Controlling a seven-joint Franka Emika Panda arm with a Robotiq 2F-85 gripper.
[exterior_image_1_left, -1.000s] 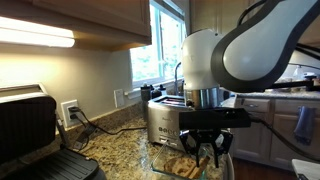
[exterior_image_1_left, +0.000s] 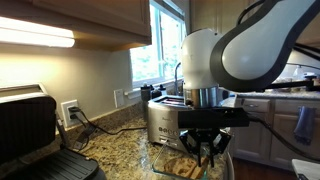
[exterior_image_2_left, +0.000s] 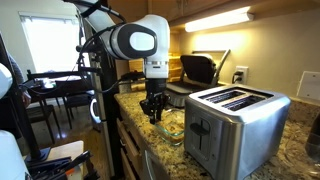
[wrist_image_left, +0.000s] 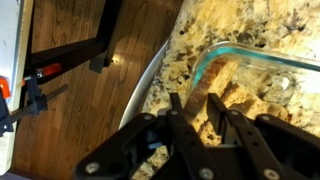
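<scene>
My gripper points down at the near edge of a clear glass dish (wrist_image_left: 262, 53) in the wrist view. The tips stand a little apart, with a brown, bread-like piece (wrist_image_left: 203, 82) inside the dish showing at the gap. Whether the fingers press on it cannot be made out. Exterior view 1 has the gripper (exterior_image_1_left: 207, 159) low over the right side of the dish, where brown pieces (exterior_image_1_left: 182, 168) lie. From the other side, the gripper (exterior_image_2_left: 155, 114) appears over the edge of the dish (exterior_image_2_left: 171, 128).
A steel toaster (exterior_image_2_left: 238, 128) stands close to the dish. An open black grill (exterior_image_1_left: 28, 130) occupies the left of the counter (exterior_image_1_left: 120, 150), with a cord running to the wall outlet (exterior_image_1_left: 71, 112). The counter's curved edge (wrist_image_left: 148, 78) is close to the gripper, with wooden floor (wrist_image_left: 90, 120) beyond.
The fingers appear closer together than a second ago. The arm and the dish stay in nearly the same place.
</scene>
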